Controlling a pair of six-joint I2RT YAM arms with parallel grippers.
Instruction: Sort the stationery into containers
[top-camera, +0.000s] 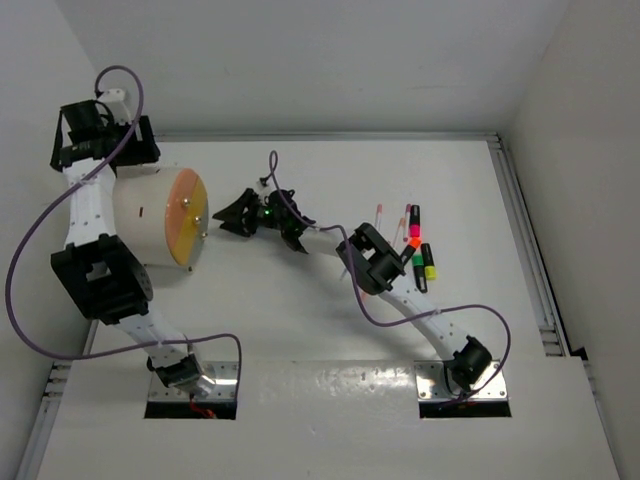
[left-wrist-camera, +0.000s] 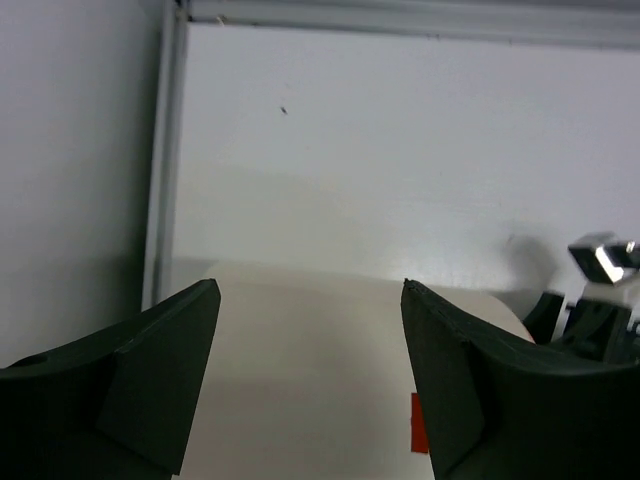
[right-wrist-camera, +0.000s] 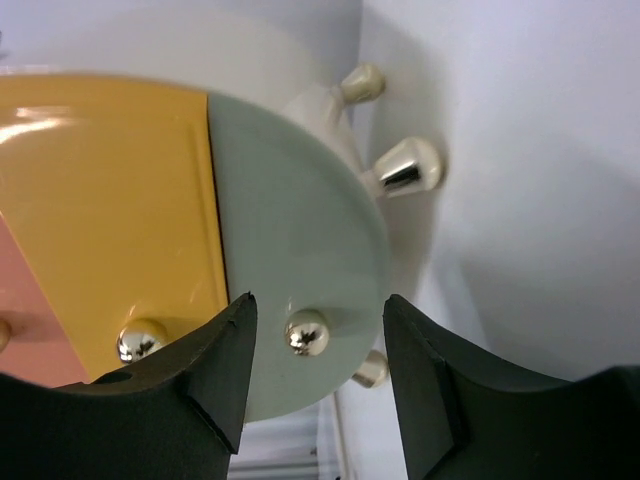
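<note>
A cream drum-shaped container (top-camera: 140, 215) stands at the left, its coloured front with round knobs facing right. My left gripper (top-camera: 135, 142) is open over its far side, nothing between the fingers; its wrist view shows the cream top (left-wrist-camera: 300, 350) below. My right gripper (top-camera: 227, 220) is open, facing the coloured front; in its wrist view a knob (right-wrist-camera: 307, 332) on the grey-green panel (right-wrist-camera: 290, 220) sits between and beyond the fingertips. Markers (top-camera: 414, 222) and thin pens (top-camera: 379, 218) lie at the right, partly behind the right arm.
A wall (top-camera: 40, 200) runs close along the left, with a rail at the table edge. The back middle and right of the table (top-camera: 440, 170) are clear.
</note>
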